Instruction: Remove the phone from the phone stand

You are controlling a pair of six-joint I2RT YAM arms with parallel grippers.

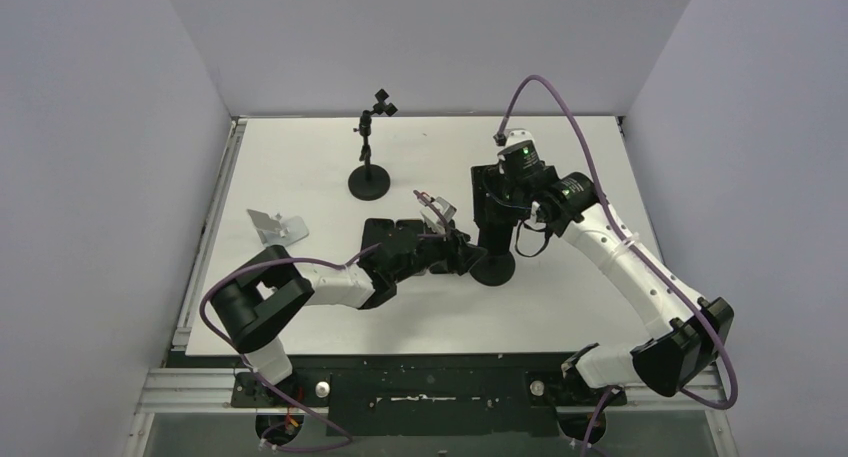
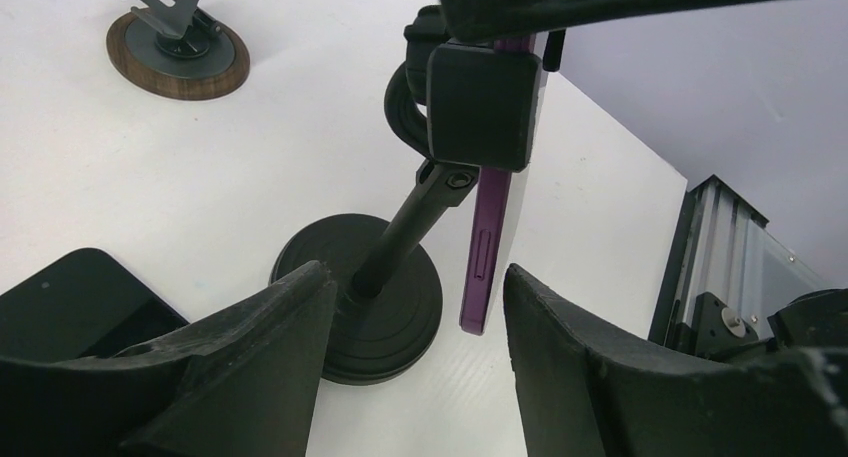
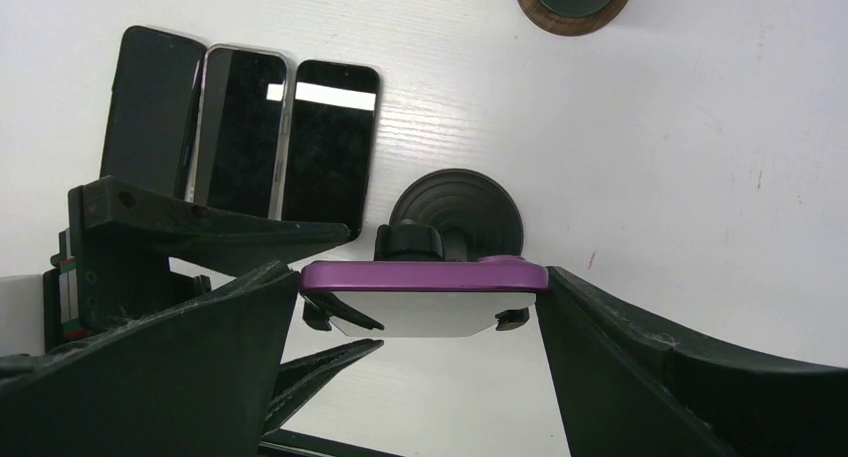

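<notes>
The phone, with a purple edge (image 3: 425, 276), sits in the clamp (image 2: 482, 107) of the black phone stand (image 1: 493, 269). In the right wrist view, the tips of my right gripper lie at both ends of that edge; whether they press on it I cannot tell. From the top view, the right hand covers the upper part of the stand. My left gripper is open beside the stand. Its fingers hold nothing; the phone's lower end hangs in view toward the right-hand finger, with the stand's post behind.
Several phones (image 3: 330, 147) lie flat on the table left of the stand, partly under the left arm. A second black stand (image 1: 369, 182) is at the back left. A silver folding stand (image 1: 283, 229) stands farther left. The table's right side has a stand with a round wooden base, behind the black phone stand.
</notes>
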